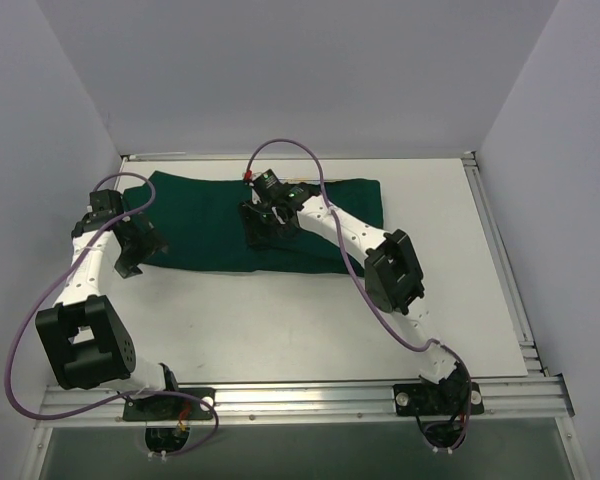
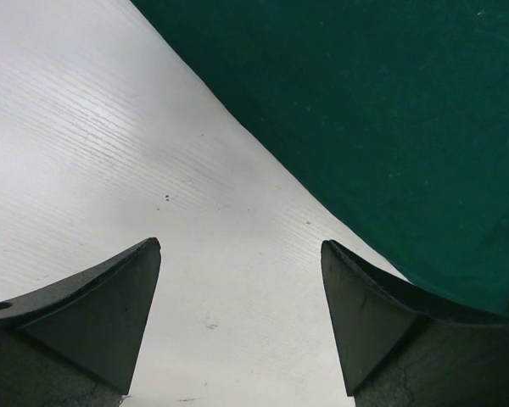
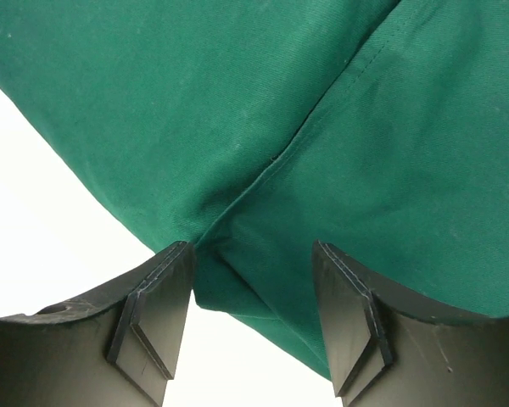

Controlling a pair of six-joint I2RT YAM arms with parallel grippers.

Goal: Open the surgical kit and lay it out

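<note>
A dark green cloth (image 1: 200,220) lies spread across the back of the white table, with a folded, seamed section (image 3: 407,170) in its right half. My left gripper (image 1: 140,250) is open at the cloth's lower left edge; in its wrist view the cloth (image 2: 365,102) lies above and right, with bare table between the fingers. My right gripper (image 1: 260,222) is over the middle of the cloth. In the right wrist view its fingertips (image 3: 327,259) stand apart either side of a small wrinkled fold at the cloth's edge; whether they touch it I cannot tell.
Bare table (image 1: 280,330) is free in front of the cloth and to the right. Metal rails (image 1: 500,260) border the table, with walls beyond.
</note>
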